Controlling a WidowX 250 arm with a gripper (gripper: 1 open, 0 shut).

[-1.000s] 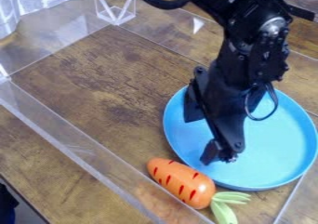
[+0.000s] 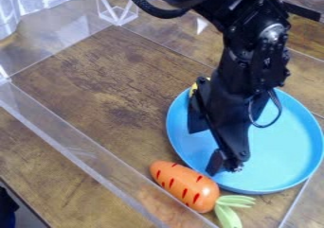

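Observation:
My black gripper [image 2: 218, 143] hangs over a blue round plate [image 2: 279, 161], its fingers open and low above the plate's left half. A small yellow object, mostly hidden behind the gripper, shows at the plate's upper left. An orange toy carrot [image 2: 184, 183] with pale green leaves lies just outside the plate, toward the front. Whether anything sits between the fingers is hard to see.
The wooden surface [image 2: 89, 90] is clear to the left of the plate. Clear plastic edges [image 2: 76, 147] run diagonally along the left front and the back. A white item stands at the top left corner.
My gripper has shifted very slightly, and a bit more of the yellow object shows at its left than a second ago. The plate and carrot are unmoved.

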